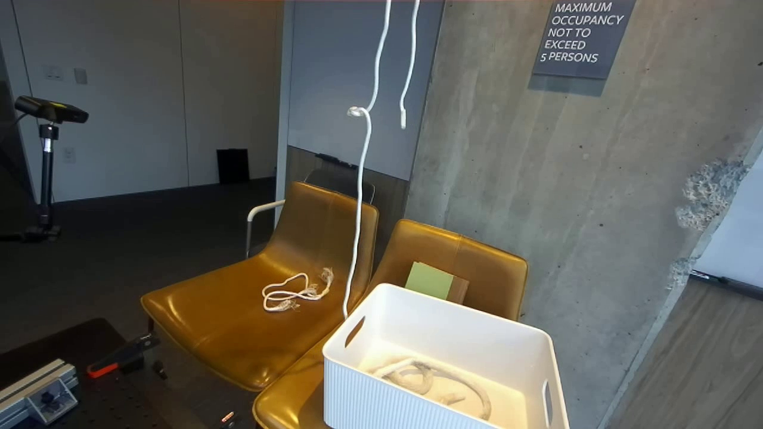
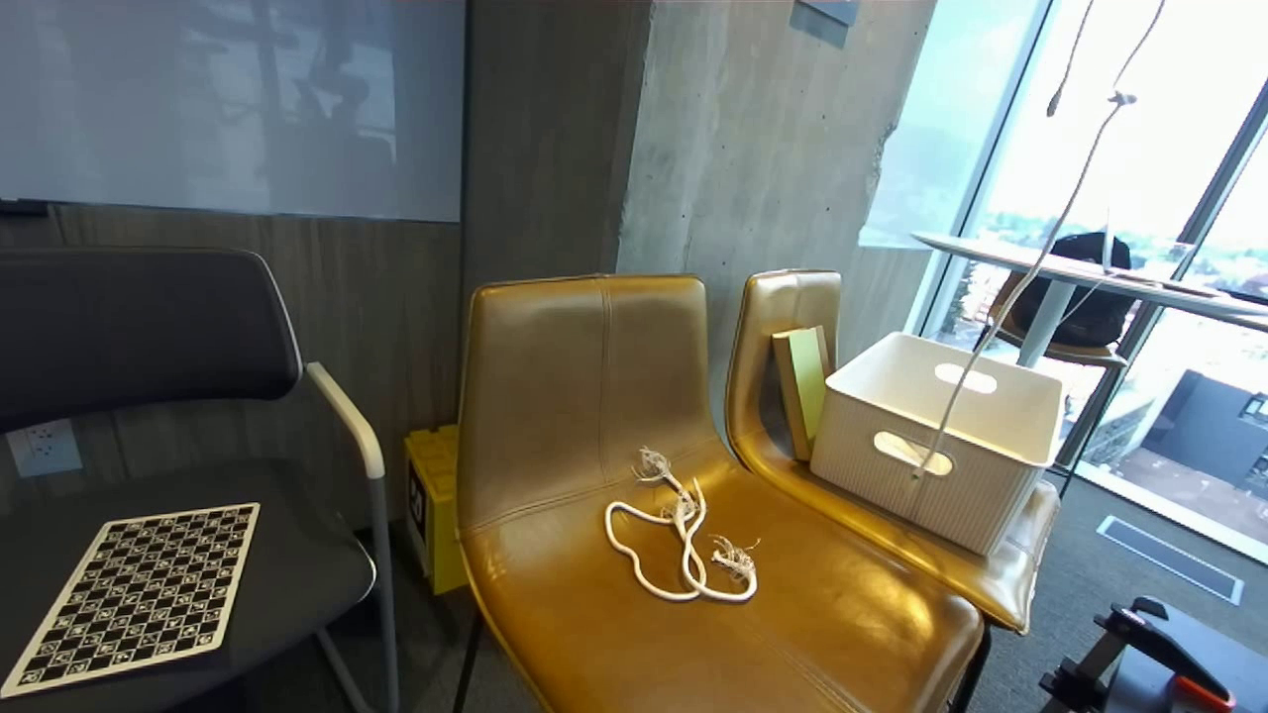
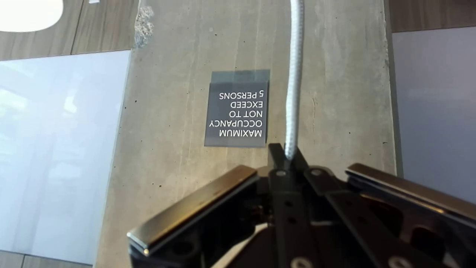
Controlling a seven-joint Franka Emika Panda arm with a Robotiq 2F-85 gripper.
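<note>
In the wrist view my gripper is shut on a white rope, which runs up out of the frame from between the fingertips. Neither exterior view shows the gripper. Two strands of the rope hang from above the frame in exterior view 1. The longer strand has a knot, while the shorter one ends in mid-air. In exterior view 2 the long strand's tip appears against the outside of the white box, beside a handle hole; whether it touches cannot be told. More rope lies inside the box.
The box stands on a tan chair, in front of a green book. On the neighbouring tan chair lies a separate frayed white rope. A concrete wall rises behind. A clamp-like tool sits at lower left.
</note>
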